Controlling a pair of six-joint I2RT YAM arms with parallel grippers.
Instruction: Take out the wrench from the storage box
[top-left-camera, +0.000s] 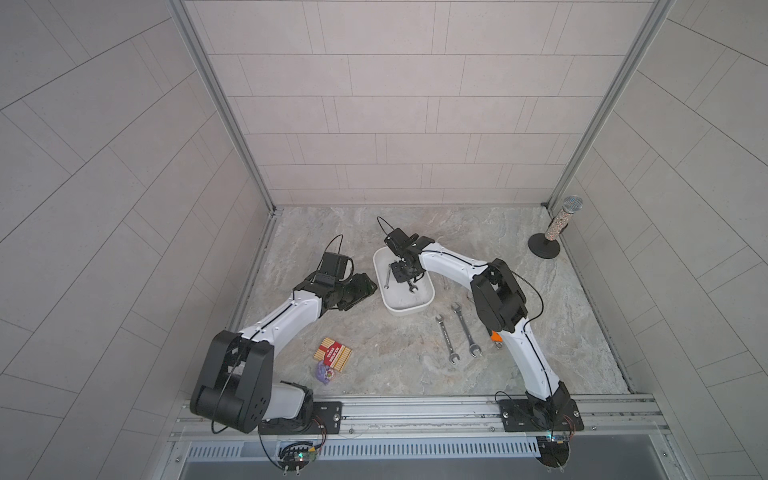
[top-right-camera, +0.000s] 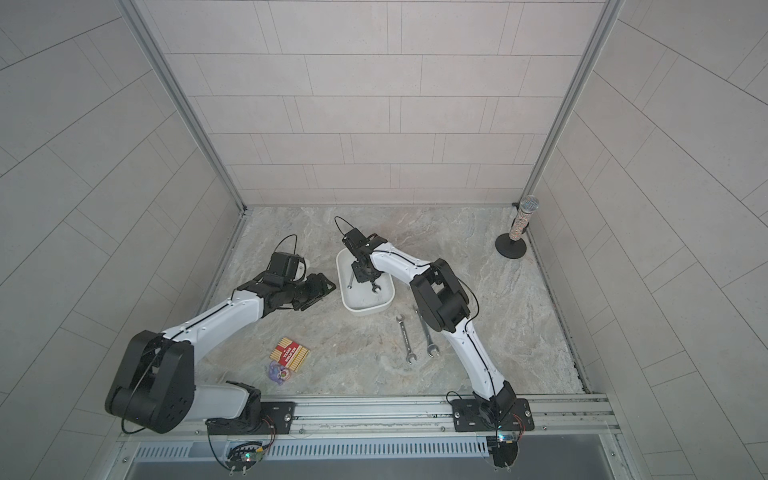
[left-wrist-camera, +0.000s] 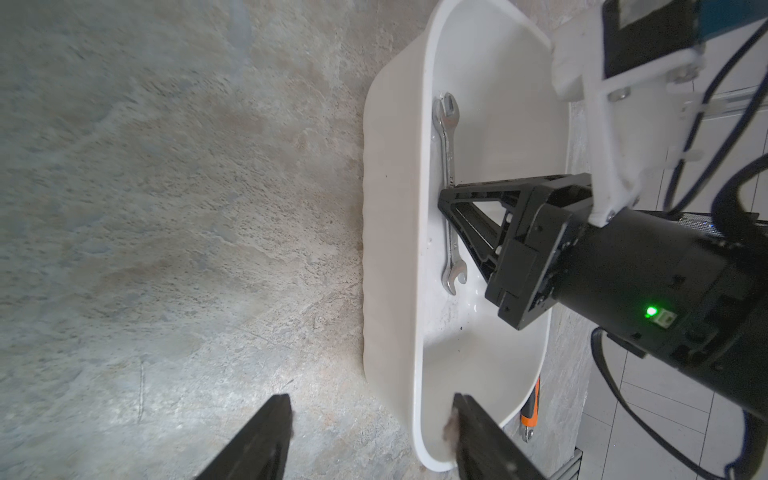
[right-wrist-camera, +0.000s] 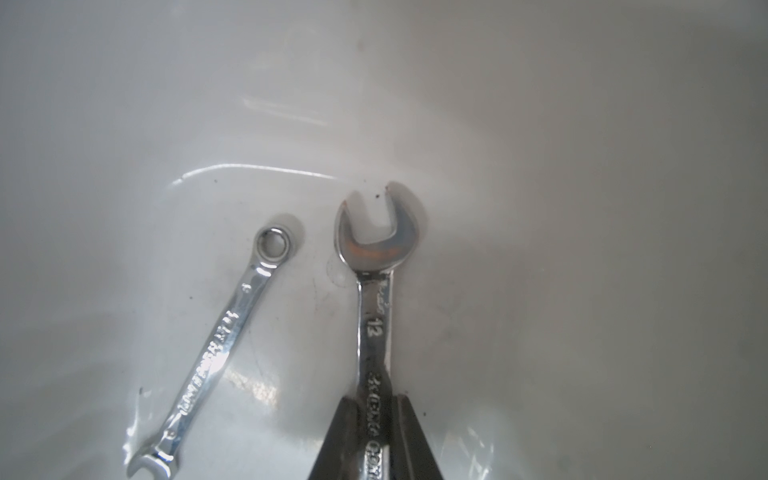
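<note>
The white storage box (top-left-camera: 428, 297) stands mid-table with two wrenches on its floor. In the right wrist view, the larger wrench (right-wrist-camera: 376, 320), marked 12, points its open end away from me. My right gripper straddles its handle, a finger close along each side; whether they press on it I cannot tell. To its left lies the smaller wrench (right-wrist-camera: 212, 356), clear of those fingers. The box's left side has my left gripper outside it, fingers spread apart and empty. The handle's far part is out of the right wrist view.
Two loose wrenches, the left one (top-left-camera: 447, 337) and the right one (top-left-camera: 466, 328), lie in front of the box, near an orange-handled tool (top-left-camera: 496, 336). A red and yellow packet (top-left-camera: 333, 354) is at front left; a microphone (top-left-camera: 552, 232) stands back right.
</note>
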